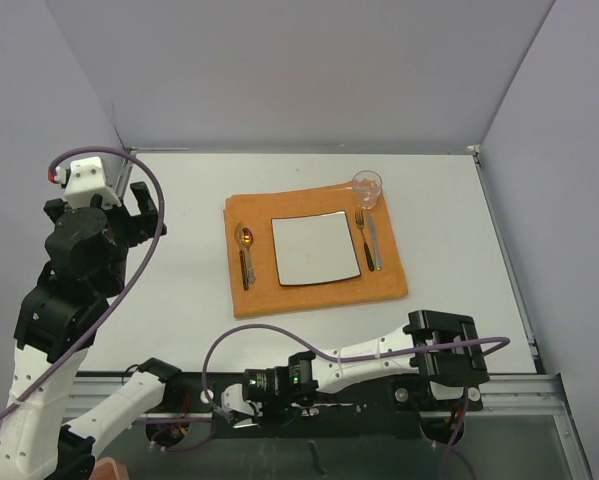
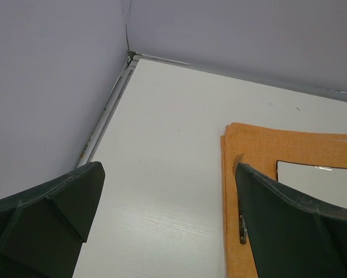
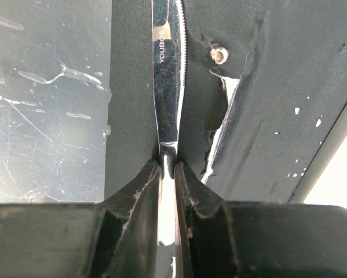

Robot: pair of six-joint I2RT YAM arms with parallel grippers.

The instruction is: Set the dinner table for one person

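Observation:
An orange placemat [image 1: 256,300] holds a square white plate [image 1: 315,248], a fork and a spoon [image 1: 247,238] on its left, a fork [image 1: 363,237] and knife [image 1: 375,245] on its right, and a clear glass [image 1: 367,188] at the back right. My open left gripper [image 1: 145,212] is raised at the table's left, empty in its wrist view. My right gripper is shut on a silver table knife [image 3: 168,81] over the dark strip in front of the table.
The white tabletop [image 1: 449,250] is clear around the placemat. Grey walls close in the back and both sides.

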